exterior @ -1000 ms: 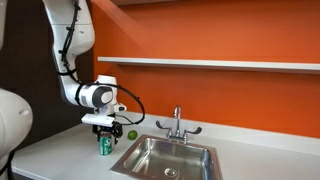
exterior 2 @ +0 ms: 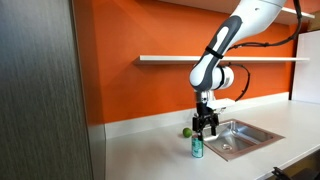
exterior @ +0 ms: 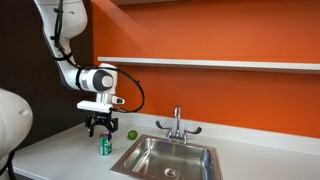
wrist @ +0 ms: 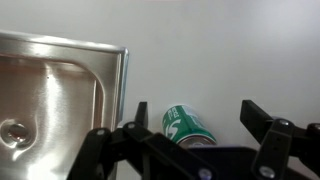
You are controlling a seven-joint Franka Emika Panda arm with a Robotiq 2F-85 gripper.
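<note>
A green can (exterior: 105, 146) stands upright on the white counter, left of the sink. Just above its top is my gripper (exterior: 102, 127), pointing down; in the second exterior view the gripper (exterior 2: 206, 130) is also over the can (exterior 2: 197, 147). From the wrist, the gripper is open, its two dark fingers (wrist: 140, 117) far apart. The green-and-white can (wrist: 183, 124) shows in the gap between them, touching neither as far as can be seen; its near end is partly hidden by the gripper.
A steel sink (exterior: 126, 160) with a faucet (exterior: 178, 124) lies right of the can. A small round green object (exterior: 132, 134) rests behind it on the counter. Overhead, a white shelf (exterior: 200, 64) runs along the orange wall. Counter left of the can is clear.
My gripper has risen from lower around the can's top to slightly above it. The can has stayed standing in the same place.
</note>
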